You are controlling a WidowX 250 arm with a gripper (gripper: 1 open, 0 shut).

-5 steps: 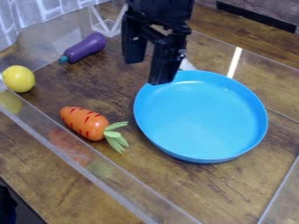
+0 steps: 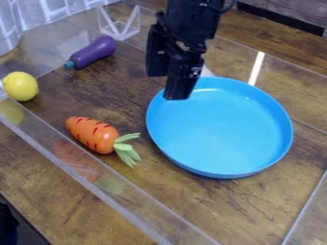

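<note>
The black gripper (image 2: 177,77) hangs at the top centre, above the back-left rim of a round blue plate (image 2: 220,136). It is open, with nothing seen between its fingers. An orange toy carrot (image 2: 95,134) with green leaves lies left of the plate. A yellow lemon (image 2: 21,86) is at the far left, and a purple eggplant (image 2: 92,53) lies at the back left, both apart from the gripper.
The wooden table (image 2: 153,201) is clear at the front and right of the plate. Clear plastic edges run along the left and back. Something white lies partly hidden behind the gripper.
The gripper has shifted a little to the right, and its fingers appear in a somewhat different pose. The plate and toys have not moved.
</note>
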